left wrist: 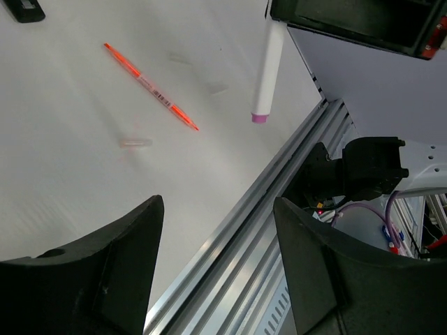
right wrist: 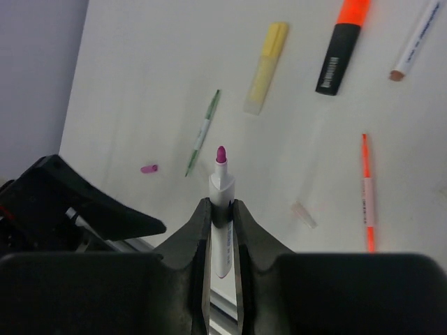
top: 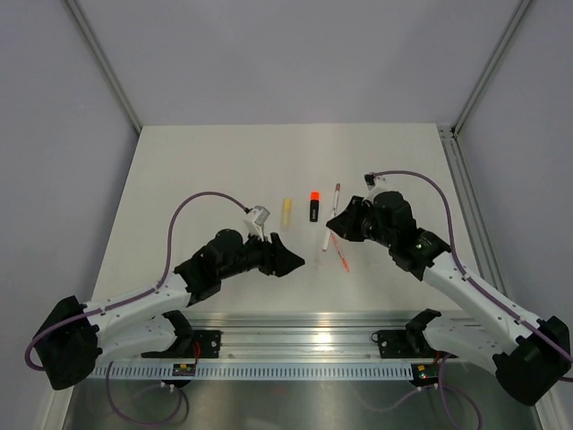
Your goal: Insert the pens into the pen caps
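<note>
In the right wrist view, my right gripper is shut on a white marker [right wrist: 222,183] whose magenta end points up. The left wrist view shows this white marker [left wrist: 267,73] hanging from the right gripper, ahead of my left one. My left gripper stands open with nothing between its fingers, left of the right gripper. An orange pen [left wrist: 150,85] lies on the table, with a small clear cap-like piece [left wrist: 135,142] near it. Farther left are a green pen [right wrist: 202,132] and a small magenta piece [right wrist: 149,169].
A yellow highlighter [top: 286,213], a black marker with an orange end [top: 314,206] and a white pen with a brown tip [top: 337,195] lie behind the grippers. Metal rails [top: 304,322] edge the front. The table's back is clear.
</note>
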